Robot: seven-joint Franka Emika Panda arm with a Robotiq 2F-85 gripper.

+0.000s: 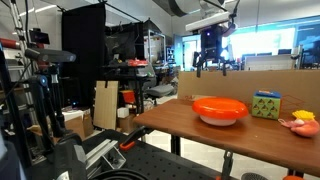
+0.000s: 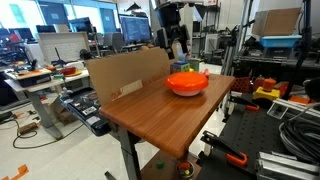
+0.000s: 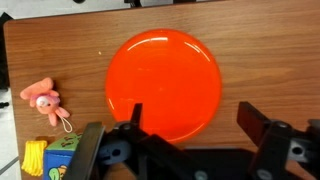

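On the wooden table lies a round orange-red lid or plate (image 1: 220,104), and a white bowl-like body (image 1: 224,122) shows under its rim. Seen from the wrist, the orange disc (image 3: 163,85) fills the middle of the picture. My gripper hangs well above the table with its fingers spread wide apart. Bare wood and part of the disc show between the fingers, and nothing is held. In the second exterior view, the gripper (image 2: 170,46) is above the orange piece (image 2: 187,80), clear of it.
A green-and-blue box (image 1: 266,105) stands behind the disc. A pink plush toy (image 3: 44,99) lies near the table edge, with a bundle of yellow strings (image 3: 33,157) close to it. The table's near part (image 2: 150,115) is bare. Behind rises a tan board (image 1: 290,86).
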